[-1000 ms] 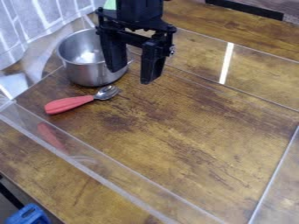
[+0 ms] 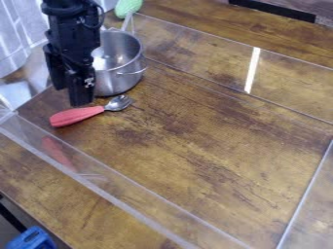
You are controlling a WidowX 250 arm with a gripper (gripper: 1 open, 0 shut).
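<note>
The black gripper [image 2: 76, 78] hangs at the upper left, in front of the left part of a steel pot [image 2: 125, 66] and partly hiding it; whether its fingers are open or shut is unclear. Below it a spoon with a red handle [image 2: 76, 115] lies on the wooden table [image 2: 208, 146], its metal bowl toward the pot.
Clear plastic walls enclose the table area. A green object [image 2: 127, 6] is at the top, a white cloth [image 2: 26, 29] at the upper left, a blue object [image 2: 31, 239] at the lower left corner. The middle and right of the table are clear.
The gripper has moved left from above the middle of the table to beside the pot. The spoon has stayed where it was.
</note>
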